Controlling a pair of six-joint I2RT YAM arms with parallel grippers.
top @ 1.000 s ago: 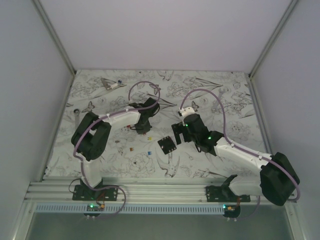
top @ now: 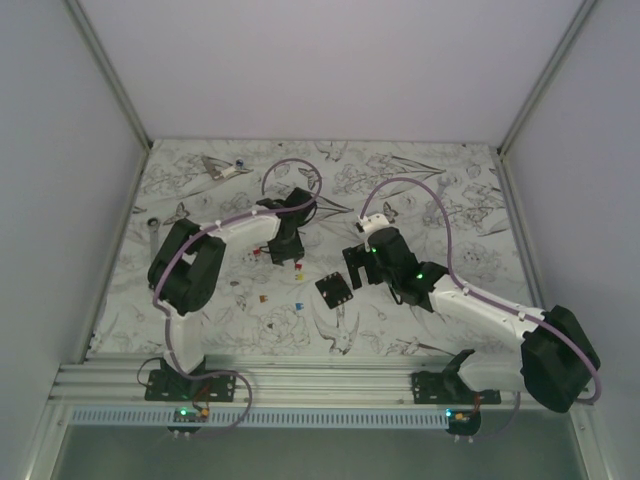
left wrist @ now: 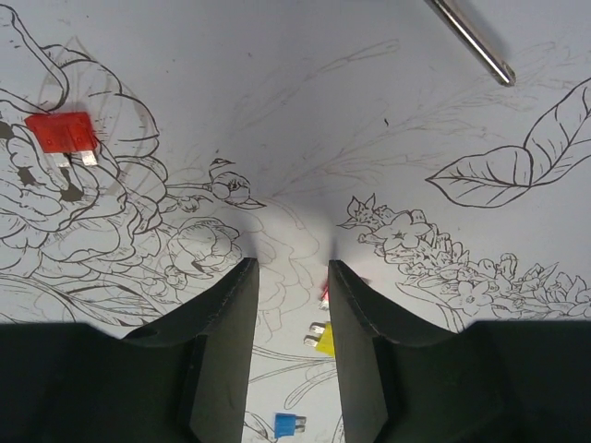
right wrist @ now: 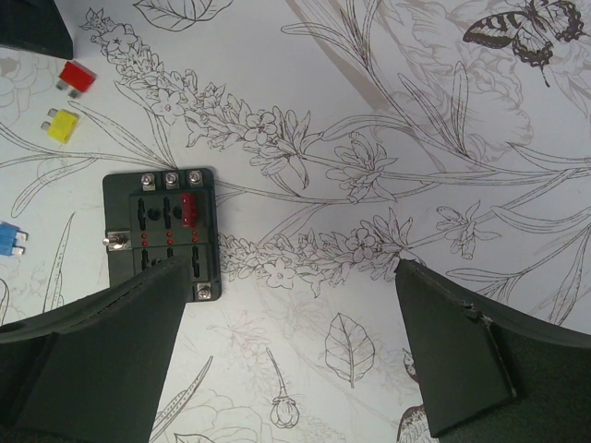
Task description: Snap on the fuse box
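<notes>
The black fuse box (right wrist: 161,221) lies on the table in the right wrist view, a red fuse (right wrist: 187,209) seated in its upper right slot. Loose red (right wrist: 77,76), yellow (right wrist: 62,125) and blue (right wrist: 11,238) fuses lie to its left. My left gripper hangs low with its fingers part open and nothing visible between them, over a red fuse that is mostly hidden at the right fingertip; another red fuse (left wrist: 61,133) lies to its upper left. My right gripper is open, beside the fuse box with nothing between its fingers.
A metal rod (left wrist: 471,41) lies beyond the left fingers. A spoon-like tool (top: 153,230) is at the table's left, and small items (top: 225,170) lie at the back left. The table's back right is clear.
My left arm has shifted slightly over the last second, around the red fuse at its fingertips. The right arm has stayed still.
</notes>
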